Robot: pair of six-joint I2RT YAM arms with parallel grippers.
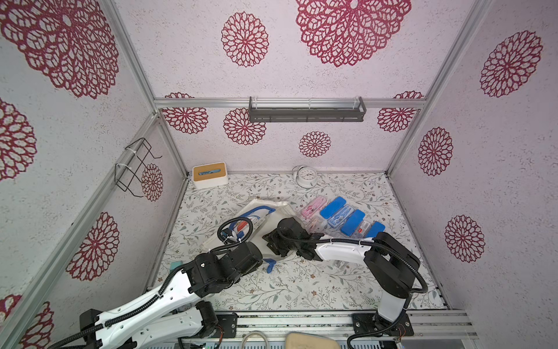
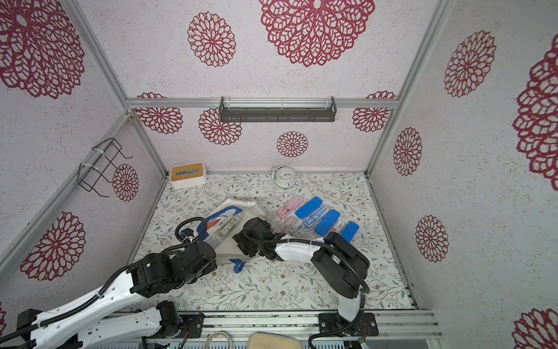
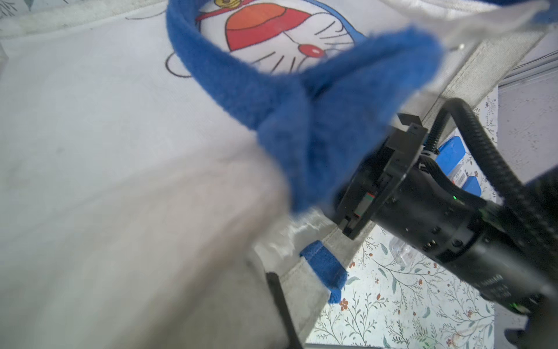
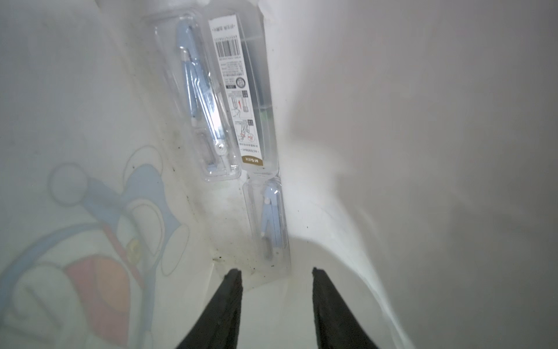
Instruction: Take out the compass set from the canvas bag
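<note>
The white canvas bag (image 3: 116,87), with blue handles (image 3: 221,75) and a cartoon print, lies opened near the centre. Inside, the right wrist view shows clear-packed compass sets (image 4: 203,93), one beside a labelled pack and a smaller one (image 4: 266,221) below. My right gripper is inside the bag's opening, fingers apart with nothing between them, short of the sets. My left gripper (image 1: 232,232) is at the bag's left part; in its wrist view a dark finger (image 3: 282,302) shows beside the cloth, and the state of its fingers is unclear.
Several blue and pink cases (image 1: 351,222) lie right of the bag. A white box with wooden top (image 1: 209,178) and a white clock (image 1: 306,177) stand at the back. The front right of the table is mostly clear.
</note>
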